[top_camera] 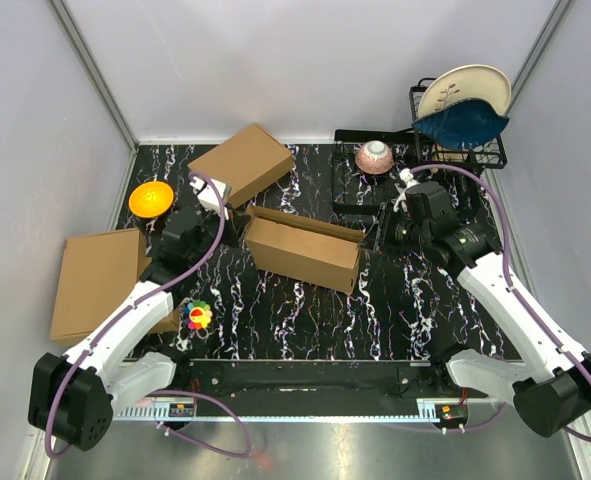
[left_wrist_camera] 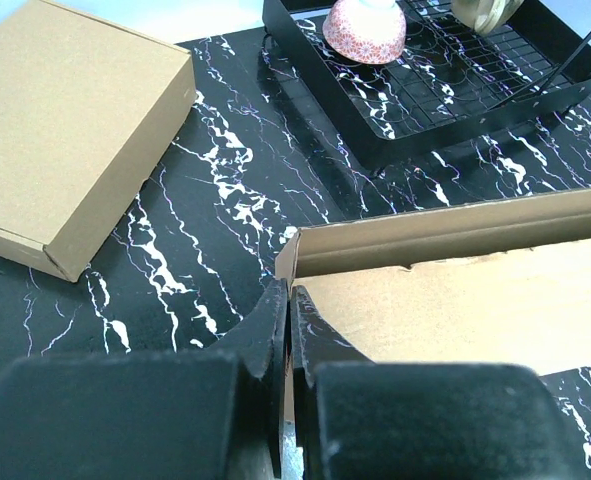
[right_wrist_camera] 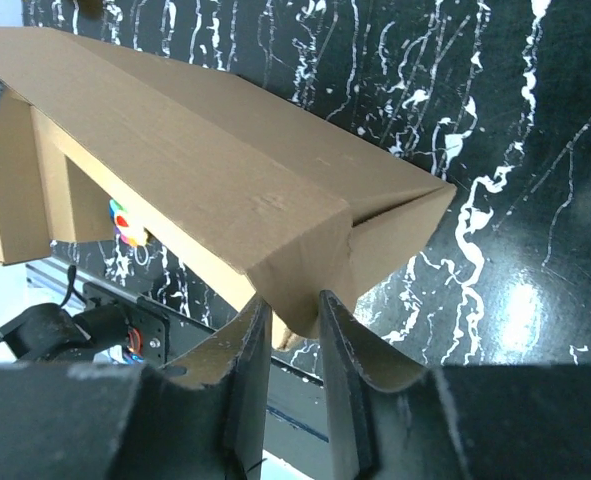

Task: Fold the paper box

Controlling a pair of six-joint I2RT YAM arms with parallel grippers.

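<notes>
The brown paper box point(top_camera: 303, 254) stands part folded in the middle of the table, long sides upright, with an inner panel point(left_wrist_camera: 455, 305) lying lower than the back wall's edge. At its left end, my left gripper is shut on a thin cardboard flap point(left_wrist_camera: 288, 255), whose edge runs down between the fingertips. My right gripper is open at the right end, its fingertips apart in front of the box's corner point(right_wrist_camera: 310, 260). A flap point(right_wrist_camera: 400, 235) sticks out beside that corner. Whether the right fingers touch the cardboard, I cannot tell.
Flat brown boxes lie at the back point(top_camera: 243, 165) and far left point(top_camera: 97, 280). A yellow bowl point(top_camera: 151, 199) and a flower-shaped toy point(top_camera: 199, 315) are near the left arm. The dish rack point(top_camera: 353, 208) holds a pink bowl point(top_camera: 374, 157). Marble in front of the box is clear.
</notes>
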